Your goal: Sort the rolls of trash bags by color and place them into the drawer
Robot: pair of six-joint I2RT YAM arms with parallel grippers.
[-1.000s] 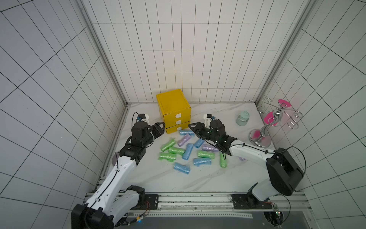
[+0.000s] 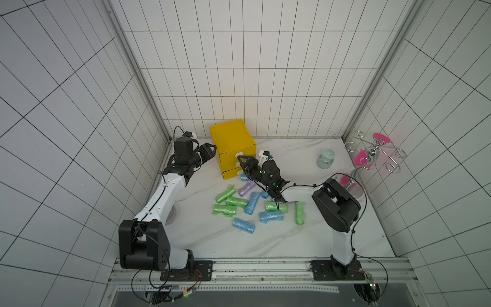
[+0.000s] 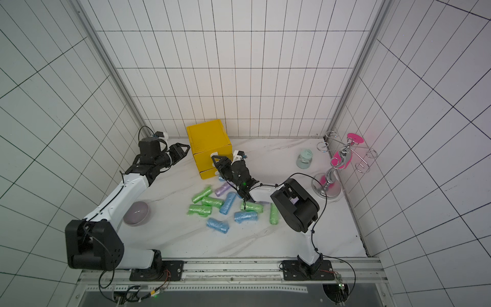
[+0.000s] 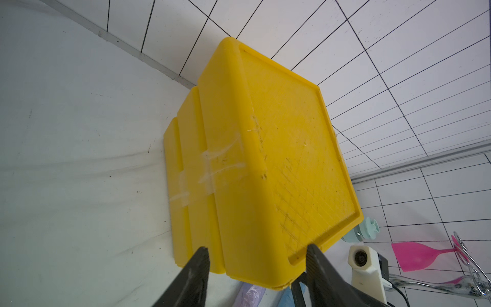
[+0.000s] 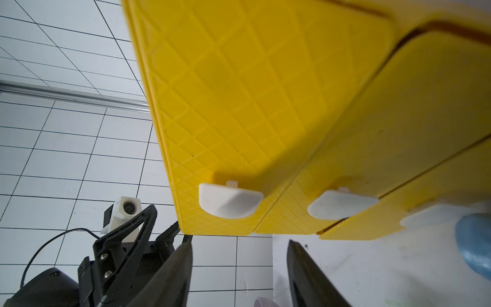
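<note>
The yellow drawer box (image 2: 232,137) stands at the back; its front has stacked drawers with a white top handle (image 5: 230,200), middle handle (image 5: 341,204) and bottom handle (image 5: 437,215). My right gripper is open close before the top handle, nothing between its fingers. My left gripper is beside the box's left side; its fingers (image 4: 197,271) stand apart with the box behind the gap, and contact cannot be told. Green rolls (image 2: 225,210), blue rolls (image 2: 244,225) and a purple roll (image 2: 246,188) lie mixed on the table, some hidden by the right arm.
A pale green jar (image 2: 325,158) stands back right. Right of it is a metal rack (image 3: 330,176) with pink utensils. A mauve bowl (image 3: 136,213) sits at the left, partly behind the left arm. The front strip of table is clear.
My right gripper has moved left and back to the drawer front. My left gripper has moved back along the box's left side. The visible rolls and the box have stayed put.
</note>
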